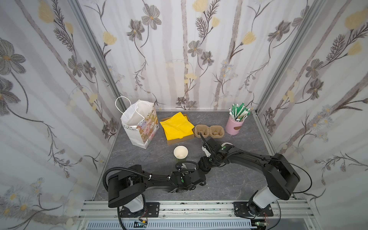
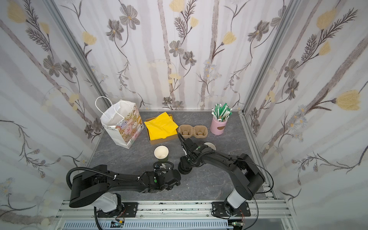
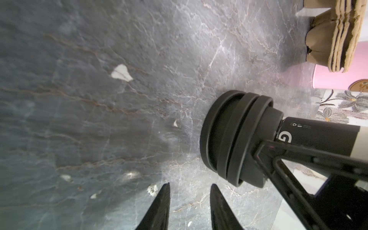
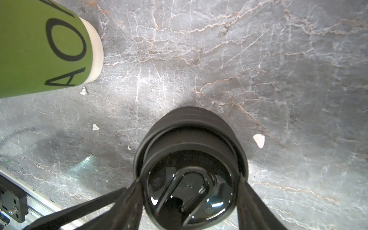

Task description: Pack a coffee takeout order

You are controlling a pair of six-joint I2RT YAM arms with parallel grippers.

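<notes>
In the right wrist view, my right gripper is open, its fingers on either side of a stack of black lids (image 4: 189, 126); whether they press on it is hard to tell. The same stack (image 3: 237, 138) appears from the side in the left wrist view. My left gripper is part open and empty. A green cup (image 4: 49, 49) with a white rim stands near the lids. Behind them is a black cup (image 3: 322, 134), largely hidden by the right arm from above. A brown cup carrier (image 1: 209, 131) lies at the back.
A white patterned paper bag (image 1: 140, 126) stands at back left. Yellow napkins (image 1: 177, 125) lie in a cardboard box beside it. A pink holder (image 1: 233, 126) with green-white sticks is at back right. Both arms are close together mid-table; the front right table is clear.
</notes>
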